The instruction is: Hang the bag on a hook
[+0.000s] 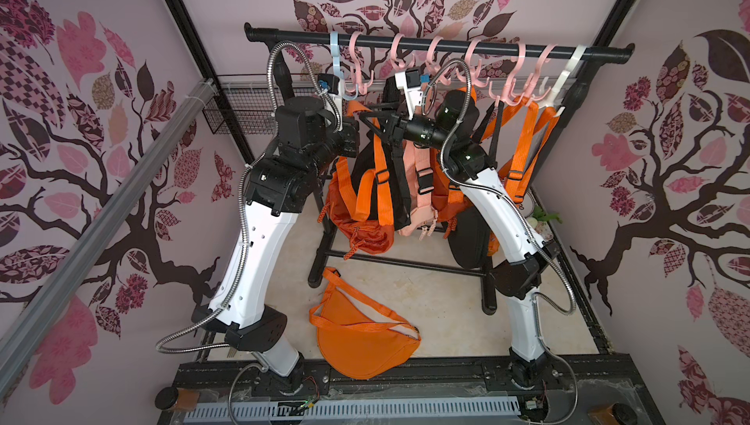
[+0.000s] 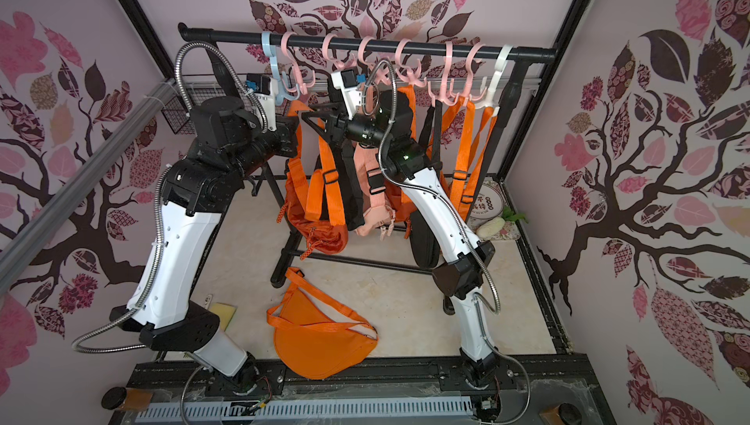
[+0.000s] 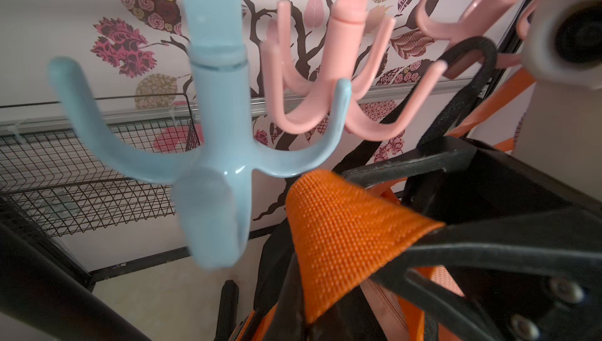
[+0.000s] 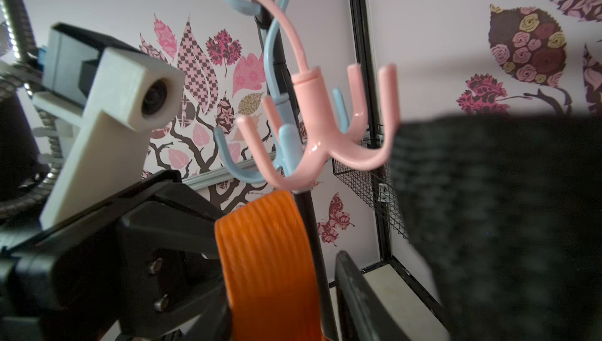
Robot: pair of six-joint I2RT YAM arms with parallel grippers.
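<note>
An orange strap (image 3: 354,234) loops up by my left gripper (image 1: 355,116), just under a blue multi-arm hook (image 3: 219,121) in the left wrist view and below a pink hook (image 4: 319,134) in the right wrist view. My left gripper is shut around that thin strap, as far as its wrist view shows. My right gripper (image 2: 308,116) stands open close beside it, facing the strap. The strap is not resting on either of those hooks. An orange bag (image 1: 363,347) lies on the floor at the front.
A black rail (image 1: 289,36) carries several hooks, with orange, black and pink bags hanging below. A wire basket (image 3: 94,171) is at the back left. A dark strap (image 4: 495,215) fills the right of the right wrist view.
</note>
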